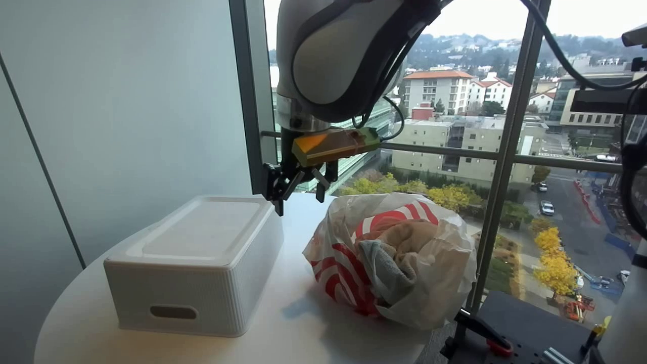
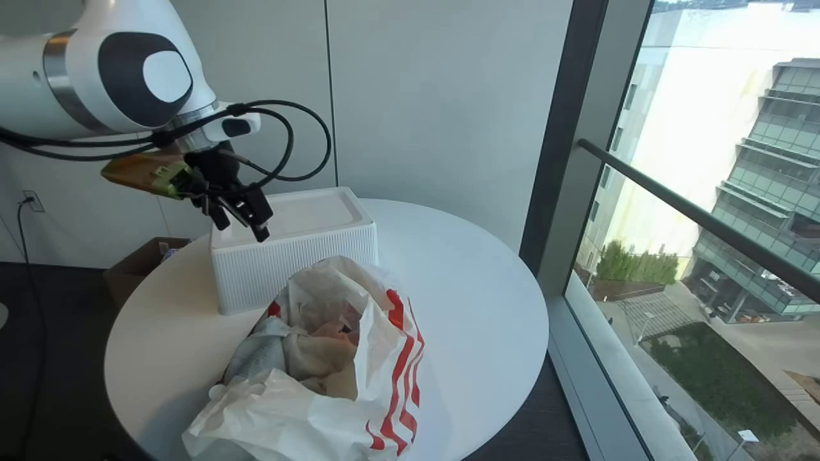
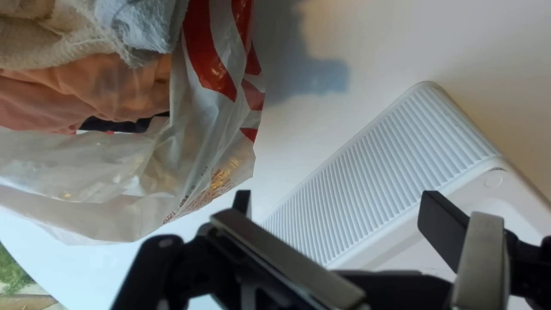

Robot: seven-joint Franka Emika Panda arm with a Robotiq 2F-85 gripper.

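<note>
A white ribbed box (image 1: 176, 291) with its lid (image 1: 197, 230) on stands on the round white table. Beside it lies a white and red plastic bag (image 2: 384, 361), its mouth open, with grey, beige and salmon cloths (image 3: 77, 88) inside. My gripper (image 1: 300, 203) hangs above the table near the box's lid edge. In the wrist view the fingers (image 3: 444, 227) are spread wide apart, with nothing held between them. The box's ribbed side (image 3: 382, 170) shows below and beyond that gap, and the bag is off to the left.
The round table (image 2: 476, 307) is clear on the window side of the box and bag. A metal window rail (image 2: 692, 215) runs beside it. On the floor behind the table is a brown cardboard box (image 2: 131, 269). Cables (image 2: 307, 115) loop off the arm.
</note>
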